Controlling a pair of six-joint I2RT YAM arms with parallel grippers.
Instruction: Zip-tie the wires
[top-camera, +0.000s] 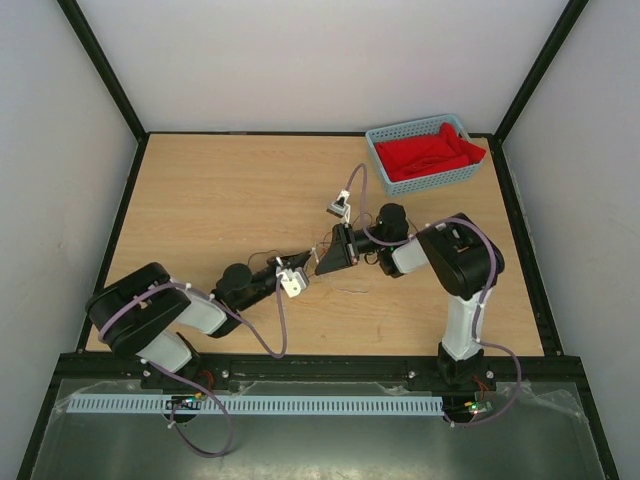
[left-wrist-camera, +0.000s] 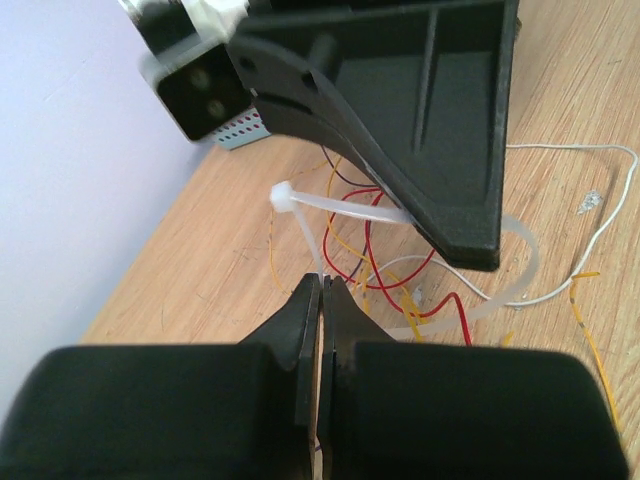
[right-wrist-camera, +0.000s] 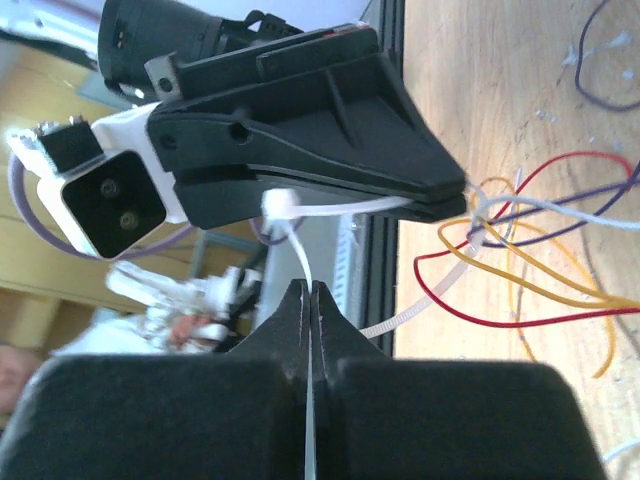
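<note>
A white zip tie (left-wrist-camera: 283, 198) forms a loop near a tangle of red, yellow, purple and white wires (right-wrist-camera: 545, 295) over the table. Both grippers meet at the table's middle. My left gripper is shut, with one thin strand of the tie running into its fingertips below the tie's head. My right gripper is also shut on a thin strand of the tie, which runs from the head (right-wrist-camera: 280, 205) down to its fingertips. In each wrist view the other gripper's black body covers part of the loop.
A light blue basket (top-camera: 410, 130) with red cloth stands at the back right. The table (top-camera: 200, 190) is bare at the back left and middle back. A black frame edge (top-camera: 330, 367) runs along the front.
</note>
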